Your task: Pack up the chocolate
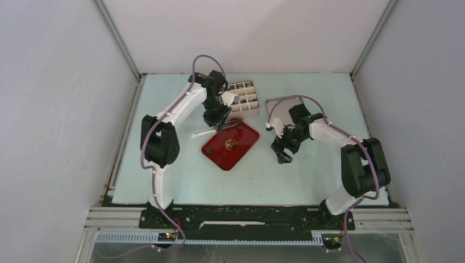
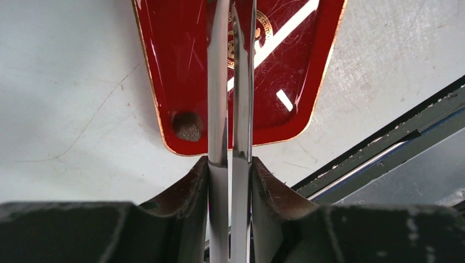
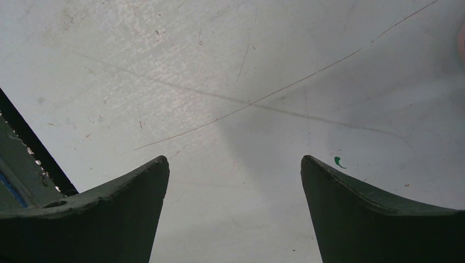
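Observation:
A red tray (image 1: 222,156) with a gold emblem lies mid-table, a small dark chocolate (image 2: 187,126) in one corner. My left gripper is over the tray, shut on long metal tongs (image 2: 218,192) that reach across it; their tips are out of the left wrist view. Behind the tray stands a pink divided box (image 1: 245,109) with small dark pieces in some compartments, partly hidden by the left arm. My right gripper is open over bare table, right of the tray.
A grey tray (image 1: 274,104) lies at the back right, partly behind the right arm. The table's front (image 1: 236,192) and left side are clear. The table edge shows in both wrist views.

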